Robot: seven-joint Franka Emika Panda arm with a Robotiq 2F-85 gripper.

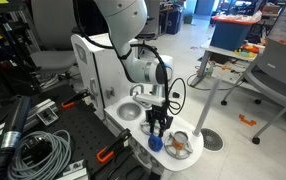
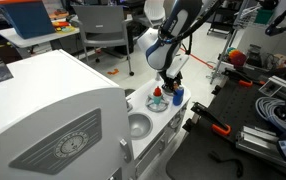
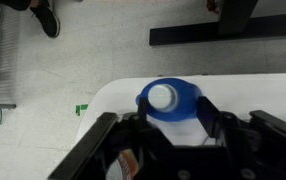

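Note:
A blue object (image 3: 187,100) with a round white top lies ahead of my gripper in the wrist view, framed by fingers that stand apart. In exterior view 1 my gripper (image 1: 162,126) is low, just above and beside the same blue object (image 1: 155,143), near the rounded end of the white counter. Exterior view 2 shows the blue object (image 2: 178,98) standing at the counter's edge under the arm. Whether the fingers touch it, I cannot tell.
A small red-topped item (image 2: 157,92) stands close by on the counter. A metal cup (image 1: 180,137) sits to the right of my gripper. A round sink bowl (image 1: 130,111) lies to the left, and a black cart (image 1: 58,135) stands in front.

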